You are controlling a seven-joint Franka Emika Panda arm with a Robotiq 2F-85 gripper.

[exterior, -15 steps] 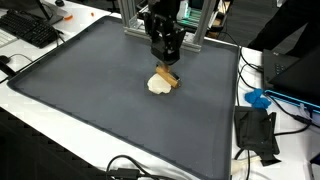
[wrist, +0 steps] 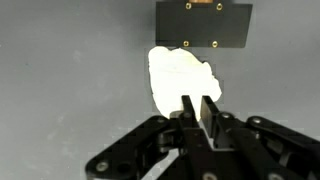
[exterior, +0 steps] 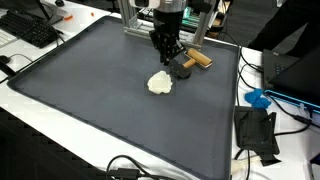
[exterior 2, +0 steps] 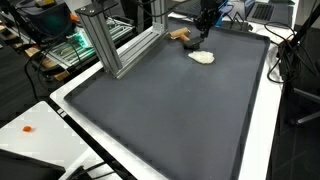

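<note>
A crumpled white piece (wrist: 175,75), perhaps cloth or paper, lies flat on the dark tabletop. In the wrist view my gripper points toward its lower right edge, fingertips close together. Nothing clear shows between them. Exterior view 1 puts the gripper (exterior: 162,60) just behind and above the white piece (exterior: 159,83); contact with the table is hard to judge. Close by on the right are a dark piece (exterior: 180,70) and a wooden block (exterior: 200,58). From the wrist, a black plate with brass-coloured dots (wrist: 205,25) sits beyond the fingertips, apart from them.
Open tabletop (exterior: 110,100) spreads left and in front of the white piece. A white-framed structure (exterior 2: 130,40) borders the table in exterior view 2. Off the right edge lie a blue item (exterior: 257,99), a black case (exterior: 255,130) and cables.
The wooden block, earlier overlapping the white piece, now lies farther right and back. The gripper has shifted slightly, and the dark piece shows more clearly. The white piece stays in place.
</note>
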